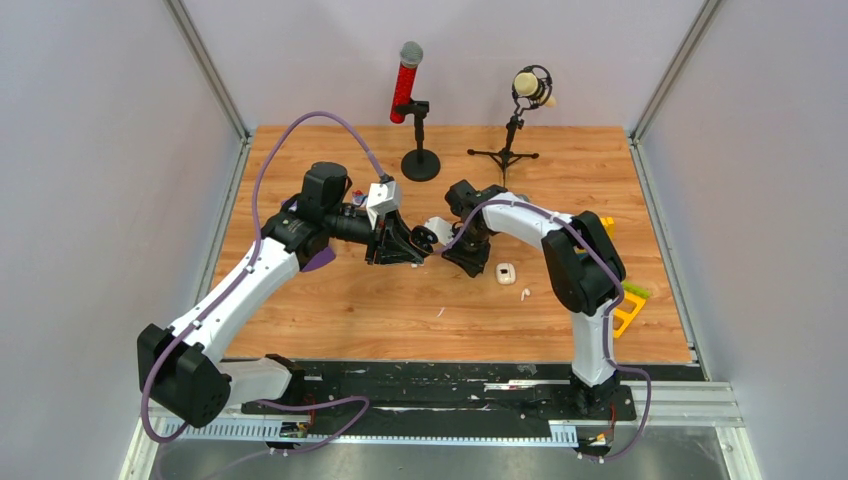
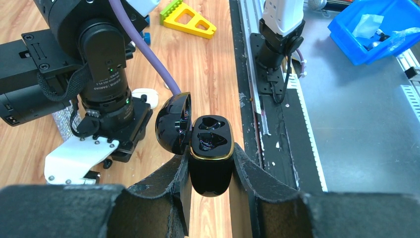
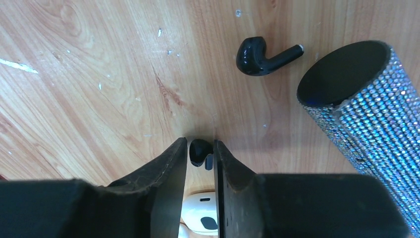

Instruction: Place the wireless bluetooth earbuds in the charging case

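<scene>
My left gripper is shut on the black charging case [image 2: 211,178], held above the table with its lid [image 2: 173,124] open to the side and dark hollows showing in its top. Low over the table, my right gripper stands part open around a small black earbud [image 3: 199,150], one finger to each side. The earbud appears close to the right-hand finger; a firm grip does not show. Another black earbud [image 3: 255,58] lies on the wood farther up in the right wrist view, apart from the fingers.
A white case [image 1: 506,273] and a small white earbud [image 1: 525,294] lie right of my right gripper. A glittery tube [image 3: 371,109] lies beside the loose black earbud. Two microphone stands [image 1: 421,165] occupy the back. The front middle of the table is mostly clear.
</scene>
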